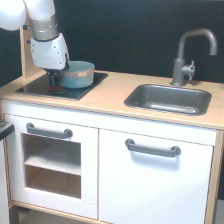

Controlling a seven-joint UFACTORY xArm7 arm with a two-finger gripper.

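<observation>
A blue-grey pot (pixel 78 74) sits upright on the dark stove top (pixel 42 87) at the counter's left. My gripper (pixel 56 78) points down at the pot's left side, close to its rim. Its dark fingers are small and blend into the stove and the black wall, so the gap between them is unclear. Whether they touch the pot or a handle cannot be made out.
To the right, a steel sink (pixel 168 98) with a tall grey faucet (pixel 186 60) is set into the wooden counter (pixel 112 88). Bare counter lies between stove and sink. Below are white cabinet doors with grey handles (pixel 153 148).
</observation>
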